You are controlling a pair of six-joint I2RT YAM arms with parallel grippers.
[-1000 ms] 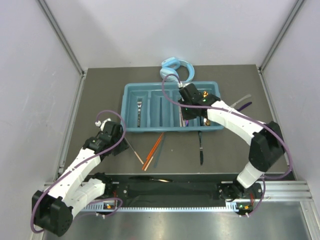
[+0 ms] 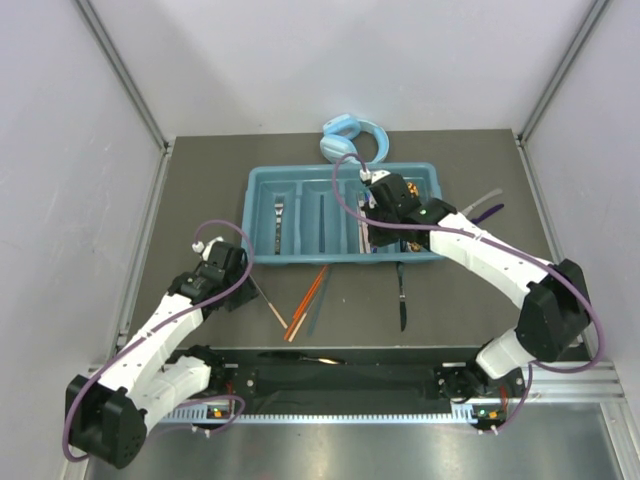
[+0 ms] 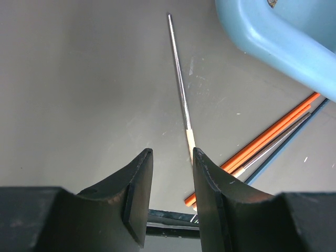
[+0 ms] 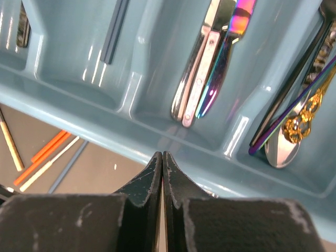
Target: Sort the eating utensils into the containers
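A blue divided cutlery tray (image 2: 290,258) holds a fork (image 2: 278,225), dark chopsticks (image 4: 113,31), knives (image 4: 202,79) and spoons (image 4: 278,147). My left gripper hangs low left of the tray, part open, over a metal-and-wood chopstick (image 3: 181,89); nothing shows between its fingers. My right gripper is over the tray's near wall, fingertips together; whether it holds anything is hidden. Orange chopsticks (image 2: 305,300), a blue-grey one (image 2: 318,305) and a dark-handled knife (image 2: 402,300) lie in front of the tray.
Blue headphones (image 2: 370,138) sit behind the tray. A pale utensil (image 2: 485,198) and a purple one (image 2: 488,212) lie to its right. Walls bound the workspace; the grey surface is clear at far left.
My right arm has shifted toward the front right, its elbow moving out and down, while the gripper moves slightly. The left arm has moved very little. The utensils look unchanged.
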